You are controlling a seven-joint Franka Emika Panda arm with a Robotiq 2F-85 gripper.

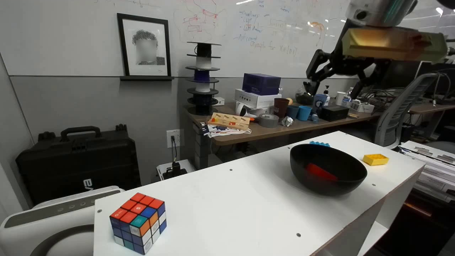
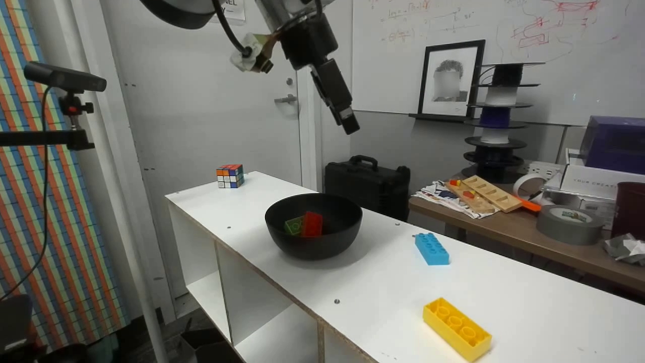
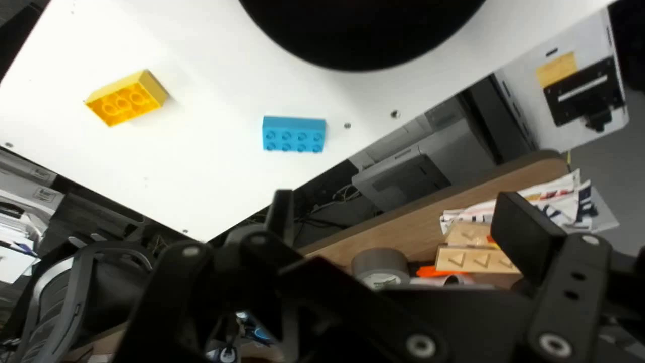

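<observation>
Inside the black bowl (image 2: 314, 248) lie a red brick (image 2: 312, 224) and a green brick (image 2: 294, 226), side by side; exterior view 1 shows only the red one. Above the white tabletop, my gripper (image 1: 337, 87) hangs open and empty, well higher than the bowl. In the wrist view its fingers (image 3: 524, 233) are wide apart, with only the background between them. On the table a blue brick (image 3: 294, 134) stands studs up. A yellow brick (image 3: 126, 100) lies with its hollow side showing. The bowl's inside is dark and cut off at the top of the wrist view.
A Rubik's cube (image 1: 138, 222) sits at the table's far end from the loose bricks. Open tabletop stretches between it and the bowl. A brown desk (image 1: 230, 138) with clutter stands behind the white table.
</observation>
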